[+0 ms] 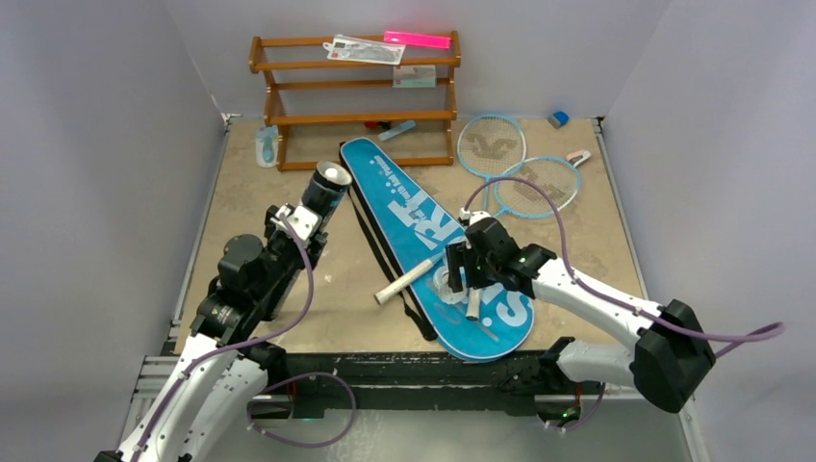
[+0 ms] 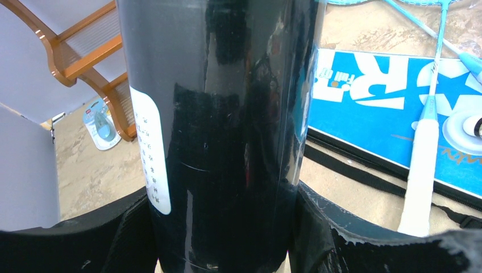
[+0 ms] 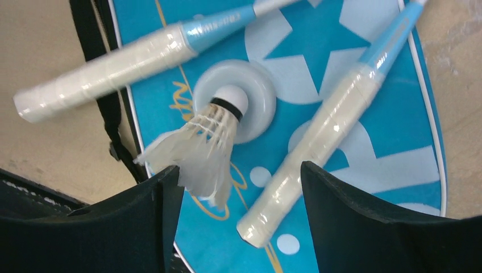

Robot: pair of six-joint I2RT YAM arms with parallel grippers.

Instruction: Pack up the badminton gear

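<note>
My left gripper is shut on the dark shuttlecock tube (image 2: 227,136), which stands tilted at the left in the top view with a pale shuttlecock cork at its mouth (image 1: 335,173). Over the blue racket bag (image 1: 423,217), my right gripper (image 1: 463,279) hangs open. Below its fingers a white feathered shuttlecock (image 3: 207,142) lies on the bag, its cork on a white plastic disc (image 3: 261,111). One racket handle (image 3: 108,74) lies to the shuttlecock's left, another (image 3: 312,153) to its right. The racket heads (image 1: 491,144) rest at the back right.
A wooden rack (image 1: 356,120) stands along the back wall. A blue block (image 1: 558,118) and a white-and-orange item (image 1: 578,157) lie at the back right; a blister pack (image 1: 267,147) sits back left. Floor left of the bag is clear.
</note>
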